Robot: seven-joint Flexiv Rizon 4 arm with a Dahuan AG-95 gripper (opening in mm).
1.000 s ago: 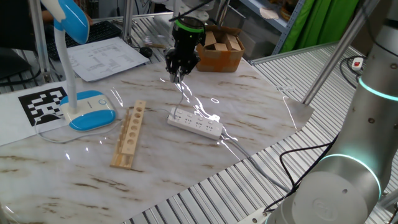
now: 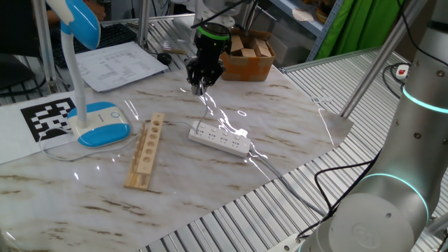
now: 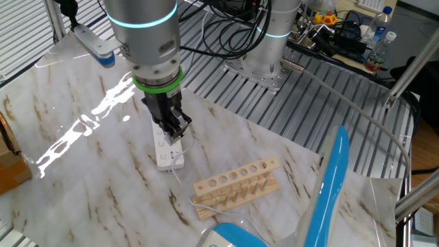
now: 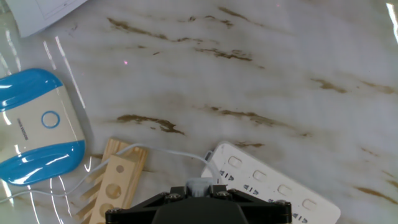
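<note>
A pale plug (image 4: 199, 185) is between the fingertips of my gripper, which is shut on it at the bottom of the wrist view. A thin white cable (image 4: 168, 150) runs from the plug toward the blue-and-white desk lamp (image 2: 101, 127). In exterior view 1 my gripper (image 2: 200, 87) hangs above the table, and the cable droops below it. The white power strip (image 2: 219, 139) lies flat on the marble-patterned table. From exterior view 2 my gripper (image 3: 177, 132) overlaps part of the power strip (image 3: 167, 156); the exact gap between plug and sockets is hard to tell.
A wooden test-tube rack (image 2: 148, 152) stands between the lamp and the power strip, with the cable passing by its end. A cardboard box (image 2: 248, 56) and papers (image 2: 119, 66) occupy the far side. The near part of the table (image 2: 77, 210) is bare.
Over the last second the arm above the gripper has shifted slightly. The gripper, plug and cable look almost in the same place, and the power strip has not moved.
</note>
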